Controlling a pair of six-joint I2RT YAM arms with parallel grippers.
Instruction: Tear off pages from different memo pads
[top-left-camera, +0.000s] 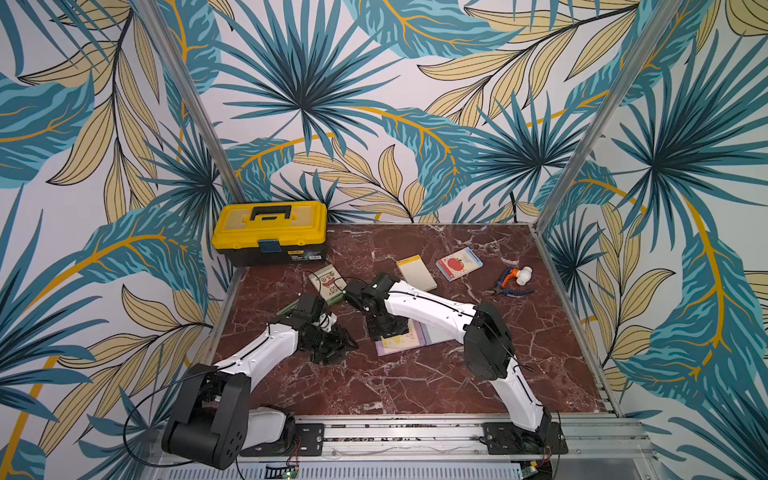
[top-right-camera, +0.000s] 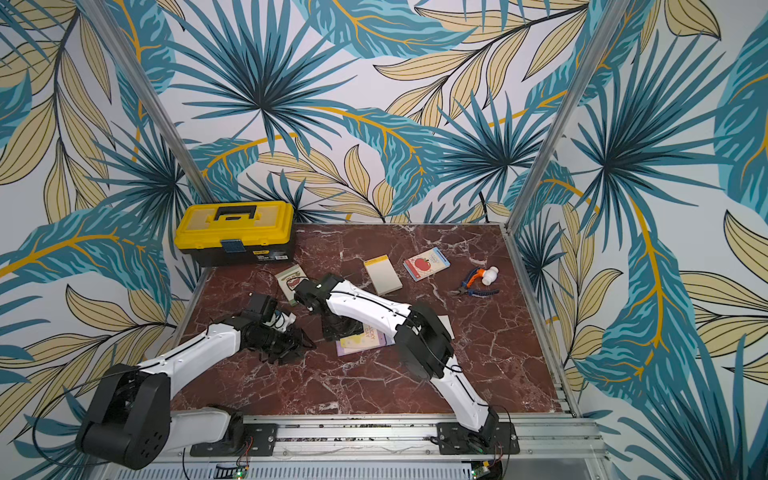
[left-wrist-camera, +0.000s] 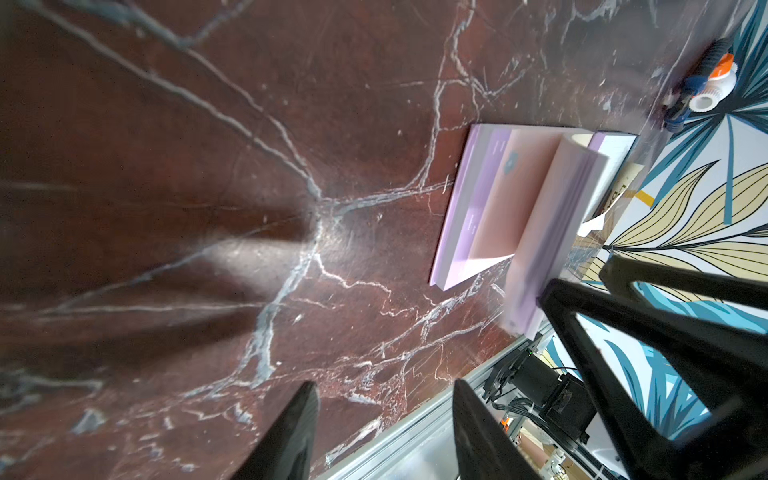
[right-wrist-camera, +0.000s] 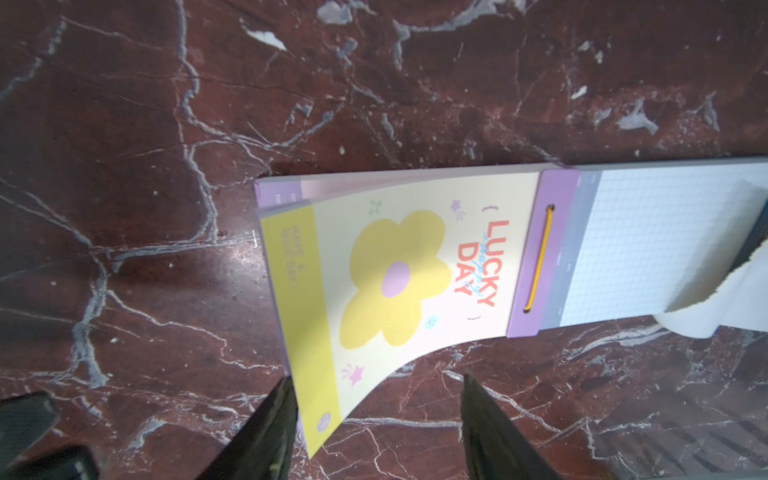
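The LUCKY DAY memo pad (right-wrist-camera: 560, 240) lies opened out on the marble table, its purple spine in the middle. Its flower cover (right-wrist-camera: 396, 280) is bowed up, the yellow free edge lifted off the pages below. On the other side of the spine is a grid sheet (right-wrist-camera: 640, 232) with a curled, ragged edge. My right gripper stands open over the cover's near side, with no sheet held. My left gripper is open and empty above bare table, left of the pad. Its dark fingers (right-wrist-camera: 28, 420) show at the right wrist view's lower left.
Farther back lie a green-edged pad (top-left-camera: 326, 281), a cream pad with an orange top (top-left-camera: 417, 273) and a tomato pad (top-left-camera: 459, 263). Pliers (top-left-camera: 512, 291) are at the right, and a yellow toolbox (top-left-camera: 270, 228) fills the back left corner. The table front is clear.
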